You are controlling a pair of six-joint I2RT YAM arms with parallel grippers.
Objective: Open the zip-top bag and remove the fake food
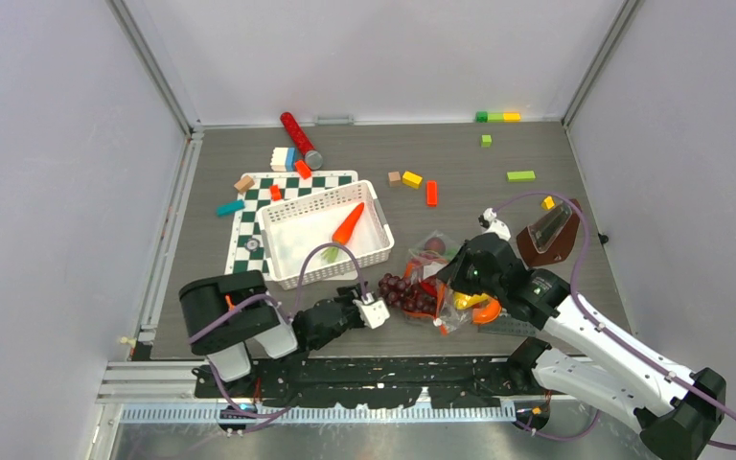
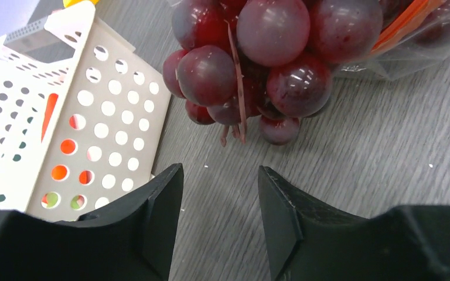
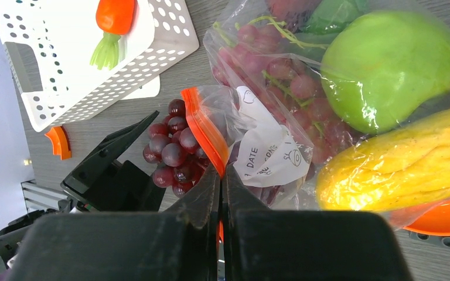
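Observation:
The clear zip bag (image 3: 387, 76) holds a green pear, a yellow corn (image 3: 392, 164) and grapes. Its orange zip edge is pinched in my right gripper, which is shut on it. A bunch of dark red grapes (image 2: 269, 35) pokes out of the bag's mouth on the left. My left gripper is part open just short of that bunch, with nothing between its fingers.
The white basket (image 1: 289, 268), with a carrot (image 1: 348, 225) in it, stands on a checkered board (image 1: 247, 230). Small blocks and a red tube (image 1: 297, 134) lie toward the back. A brown object (image 1: 548, 240) stands at the right.

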